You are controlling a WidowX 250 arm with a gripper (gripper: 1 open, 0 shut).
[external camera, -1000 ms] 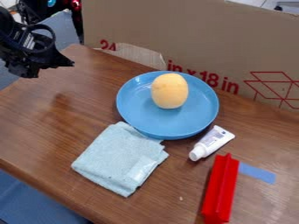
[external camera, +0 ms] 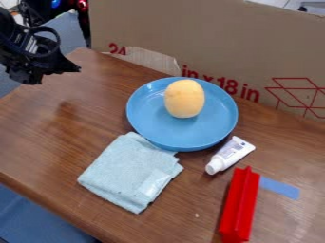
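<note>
My black gripper hangs at the upper left, over the table's left edge, apart from the objects; it is dark and partly cropped, and I see nothing held at its tip. A blue plate holds an upright pale yellow, egg-shaped object. In front and left of the plate lies a folded light blue cloth. A white tube lies to the plate's lower right, and a red bar-like object is at the lower right.
A cardboard box walls off the back of the wooden table. A blue tape strip lies beside the red object. The table's left part is clear.
</note>
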